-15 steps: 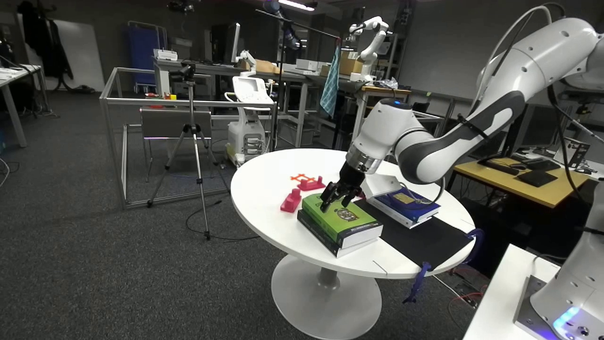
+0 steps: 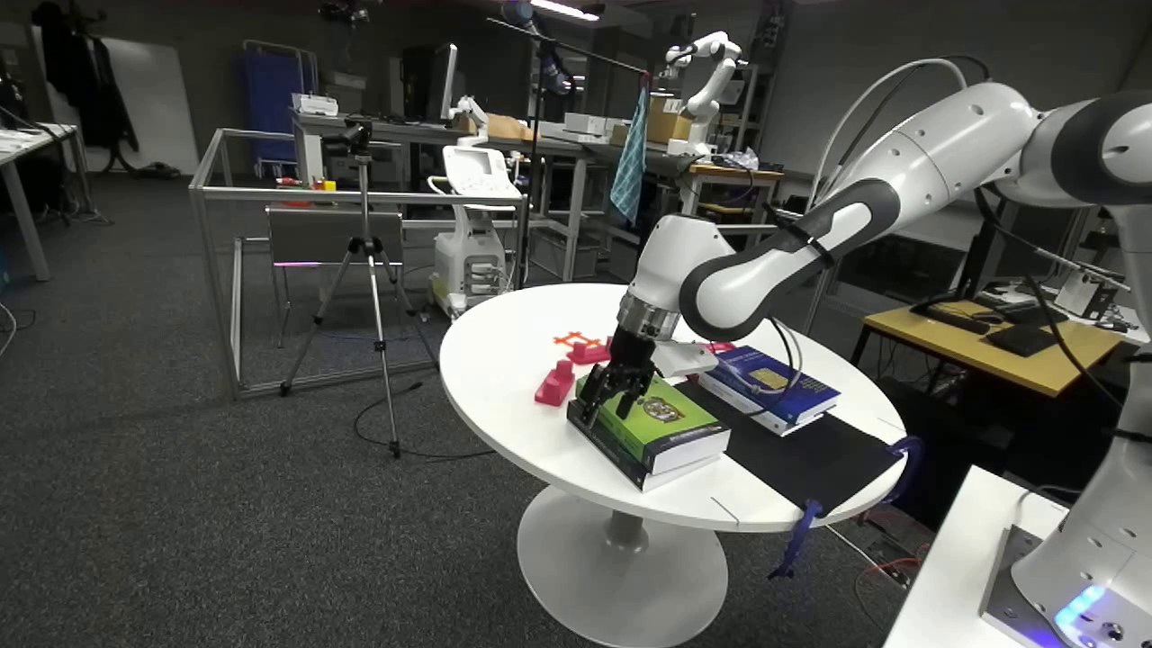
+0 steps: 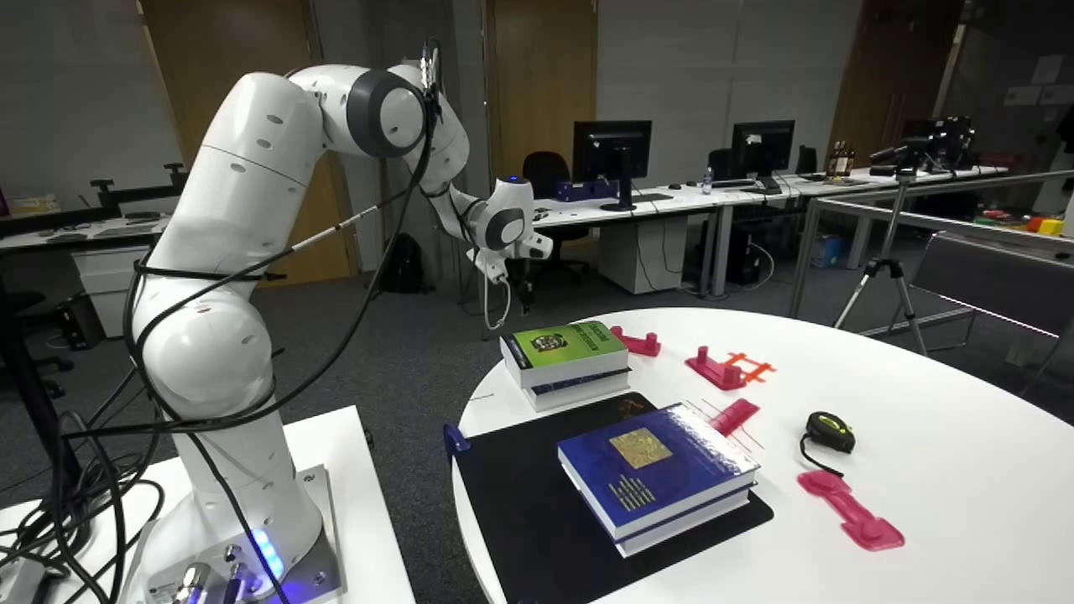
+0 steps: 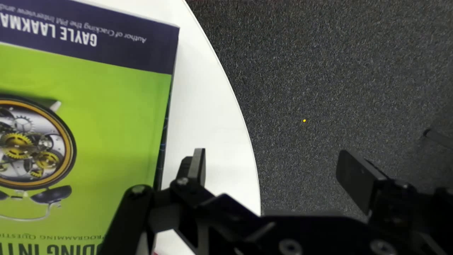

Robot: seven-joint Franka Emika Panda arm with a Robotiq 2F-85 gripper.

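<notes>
My gripper stands open, its fingers wide apart with only table edge and dark floor between them in the wrist view. A green book (image 2: 661, 412) lies on another thick book (image 2: 610, 445), making a stack at the table's edge. In the wrist view the green book's cover (image 4: 114, 127) fills the left side, and the left finger (image 4: 197, 165) appears just right of its edge. Exterior view 1 places the gripper (image 2: 607, 414) by the far-left end of the stack; whether it touches the books I cannot tell.
Blue books (image 3: 654, 463) lie stacked on a black mat (image 3: 513, 503). Pink parts (image 3: 851, 510), an orange piece (image 3: 750, 367) and a tape measure (image 3: 829, 431) are scattered over the white round table (image 3: 967, 483), which has bare room toward its far left in exterior view 1.
The arm has swung left in exterior view 1, and the gripper has gone from above the green book to its far-left side, a little lower. The books look unmoved.
</notes>
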